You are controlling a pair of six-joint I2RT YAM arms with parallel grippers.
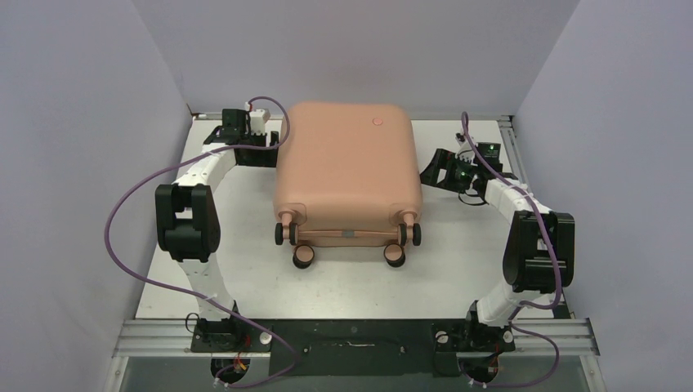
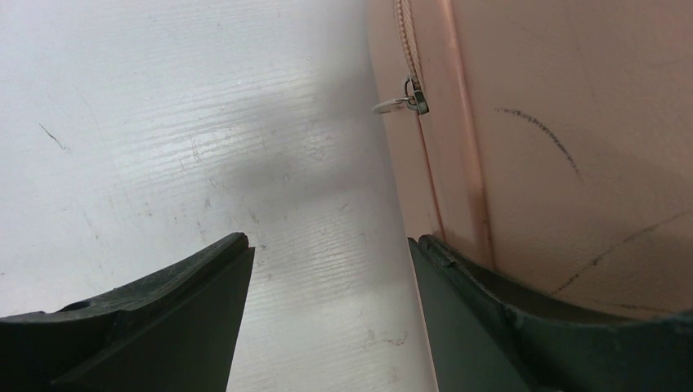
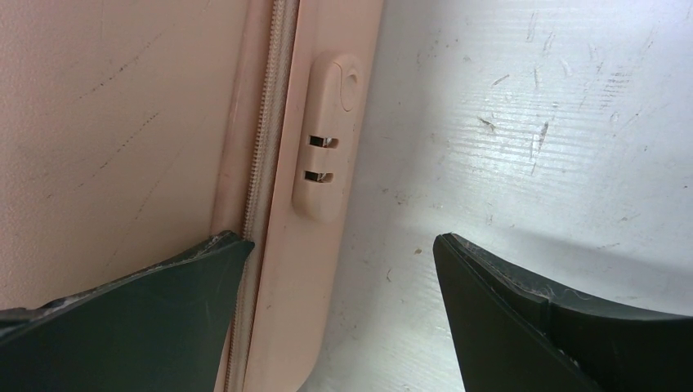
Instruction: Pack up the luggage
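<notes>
A closed pink hard-shell suitcase (image 1: pixel 347 163) lies flat on the white table, wheels toward the front. My left gripper (image 1: pixel 266 147) is at its left side; in the left wrist view its open fingers stand beside the seam, near a zipper pull (image 2: pixel 415 100). My right gripper (image 1: pixel 437 171) is at the right side, fingers apart, one against the zipper track (image 3: pixel 274 106) below a combination lock (image 3: pixel 327 131). Nothing shows held between either gripper's fingers.
The white table (image 1: pixel 347 290) is clear in front of the suitcase and at both sides. Grey walls stand close at left, right and back. Purple cables loop over both arms.
</notes>
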